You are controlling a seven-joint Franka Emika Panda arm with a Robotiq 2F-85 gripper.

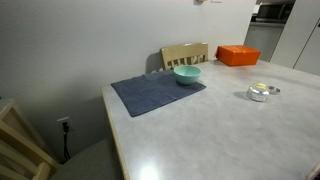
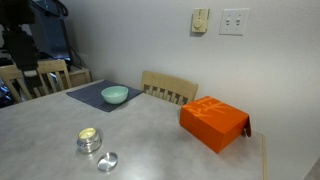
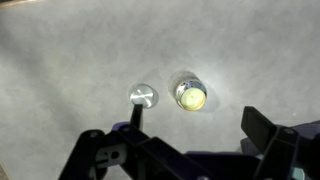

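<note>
A small jar with a yellowish top stands upright on the pale table in the wrist view. Beside it lies a round silver lid, apart from the jar. Exterior view 2 shows the same jar near the front, with the lid closer to the camera. My gripper is open, its black fingers spread wide with nothing between them. The table surface and both objects lie below it. At the upper left of exterior view 2, the dark gripper hangs above the table.
Toward the back, a mint-green bowl sits on a dark blue cloth. An orange box occupies the far end, and a wooden chair stands behind the table. Much of the tabletop is bare.
</note>
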